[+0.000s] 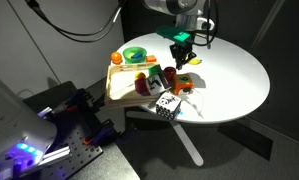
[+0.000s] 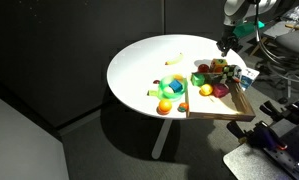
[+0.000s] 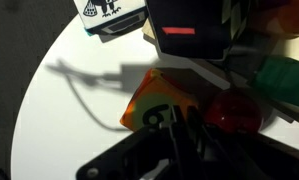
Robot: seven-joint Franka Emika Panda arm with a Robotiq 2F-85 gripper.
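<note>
An orange block with green and red parts and a dark marking point(image 1: 183, 82) rests on the white round table, close to a dark red ball point(image 1: 169, 74). My gripper point(image 1: 178, 64) hangs just above and behind this block, apart from it. In the wrist view the gripper is dark and partly in shadow, its fingers a little apart with nothing visible between them. The orange block point(image 3: 154, 100) lies beyond the fingertips, and the red ball point(image 3: 234, 110) sits right of them.
A wooden tray point(image 2: 189, 103) holds several toy fruits. Beside it stand a dark box point(image 3: 194, 22) and a black-and-white patterned box point(image 1: 168, 106). A green bowl point(image 1: 135, 53) and a yellow banana point(image 2: 174, 60) lie farther off. The table's right side point(image 1: 239, 85) is clear.
</note>
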